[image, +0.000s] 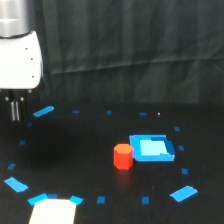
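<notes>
My gripper (16, 110) hangs at the far left, below the white arm, well away from the objects on the dark table. Its dark fingers look close together and are hard to make out against the black background, so their opening cannot be judged. A red block with a hexagonal face (123, 152) stands right of centre. Just behind it and to its right is a blue open tray (138, 142) with a white patch (154, 147) inside.
A pale square (52, 212) with blue around its back edge lies at the front left, cut off by the frame. Blue tape pieces (184, 193) mark the table. Most of its middle is clear. A dark curtain (140, 50) hangs behind.
</notes>
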